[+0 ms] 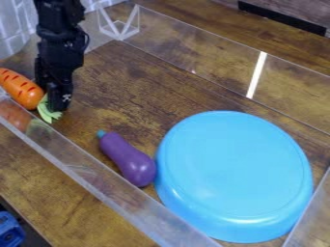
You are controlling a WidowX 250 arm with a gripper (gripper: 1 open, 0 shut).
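My black gripper [58, 92] reaches down at the upper left, its tip beside an orange toy carrot [21, 89] with a pale green top [50, 111]. Whether the fingers are closed on the carrot cannot be made out. A purple toy eggplant [129, 160] with a teal stem lies near the middle. A large light-blue round lid or plate [233, 176] sits at the right.
Clear plastic walls [114, 192] border the wooden work surface on several sides. The middle and upper middle of the surface [168, 92] are otherwise bare. A blue object [8, 232] is at the lower left, outside the wall.
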